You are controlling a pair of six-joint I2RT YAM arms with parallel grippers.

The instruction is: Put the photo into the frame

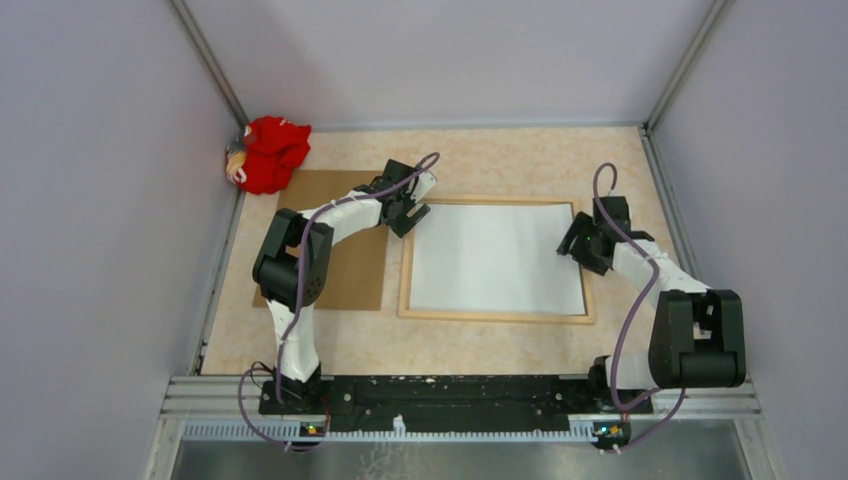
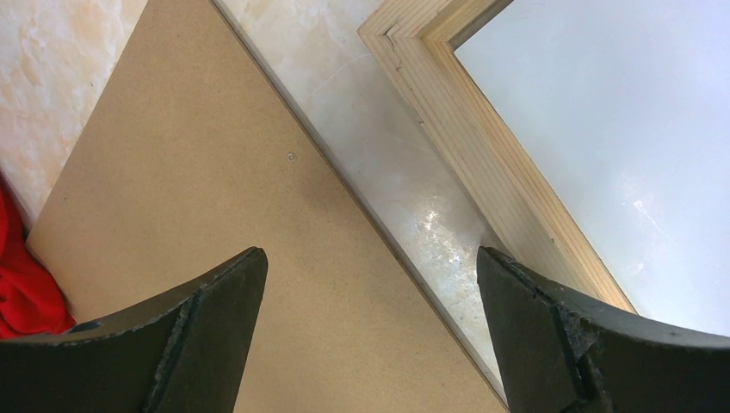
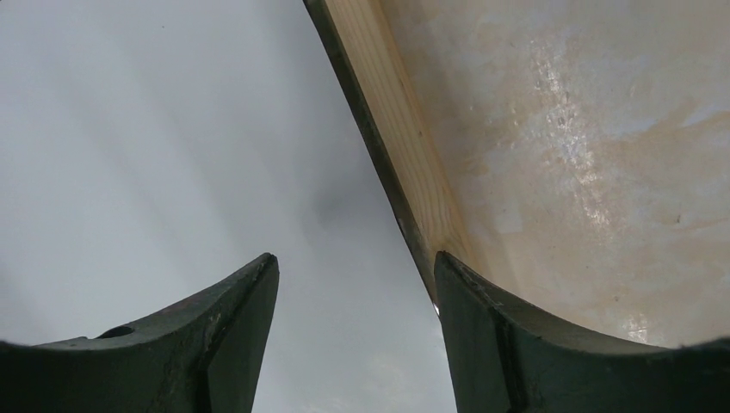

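A light wooden frame (image 1: 480, 317) lies on the table, and a white sheet (image 1: 497, 258), which looks like the back of the photo, fills its inside. In the right wrist view a dark gap runs between the sheet (image 3: 215, 189) and the wooden rail (image 3: 405, 138). Over this right rail stands my right gripper, open, one finger above the sheet and the other by the rail, nothing held. My left gripper is open and empty above the gap between the frame's left rail (image 2: 456, 129) and the brown board.
The brown board (image 1: 345, 265) lies flat left of the frame, partly under the left arm. A red cloth (image 1: 273, 155) is heaped at the back left corner. Bare table shows behind and in front of the frame.
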